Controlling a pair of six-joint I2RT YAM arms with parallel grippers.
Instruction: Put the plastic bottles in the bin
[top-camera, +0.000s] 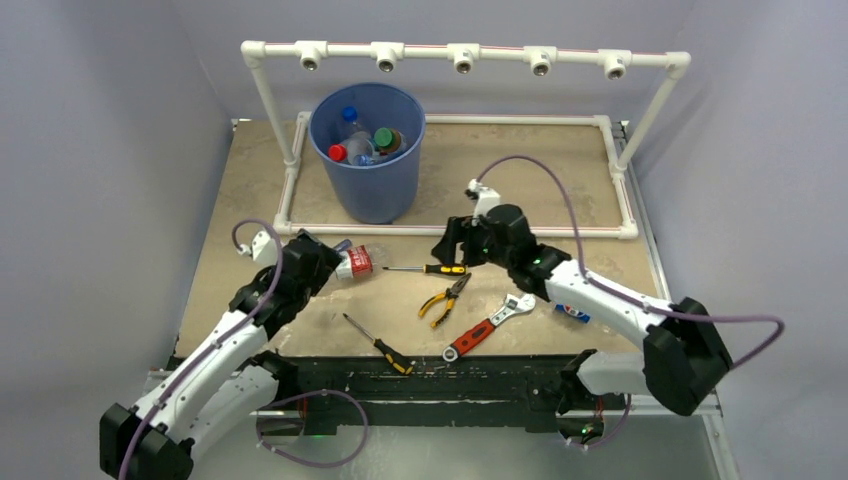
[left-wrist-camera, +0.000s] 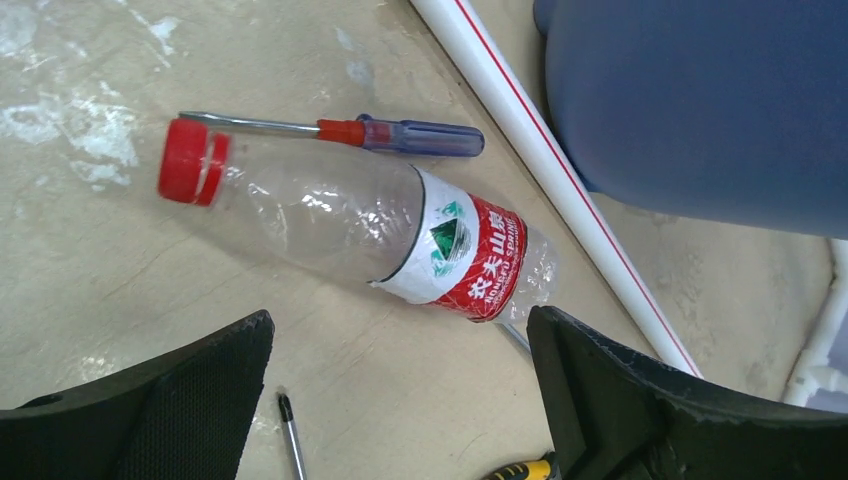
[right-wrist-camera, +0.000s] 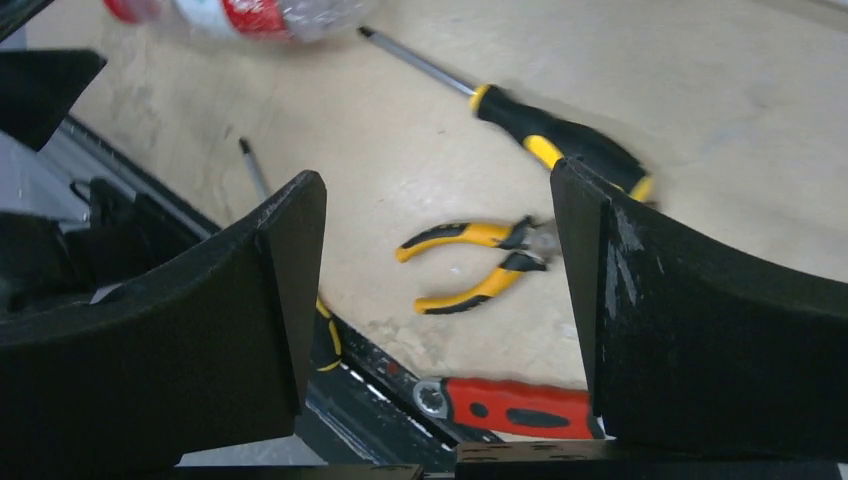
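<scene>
A clear bottle with red cap and red label (left-wrist-camera: 480, 255) lies on the worktop, left of centre in the top view. My left gripper is over it, open and empty. My right gripper hangs above the pliers and a screwdriver, its fingers apart with nothing between. A Pepsi bottle (top-camera: 572, 312) lies at the right, mostly hidden under the right arm. The blue bin (top-camera: 365, 185) at the back holds several bottles.
Pliers (top-camera: 440, 300), several screwdrivers (top-camera: 440, 270) and a red wrench (top-camera: 475, 335) lie on the worktop. A white pipe frame (top-camera: 520, 230) runs around the bin, with an overhead rail behind.
</scene>
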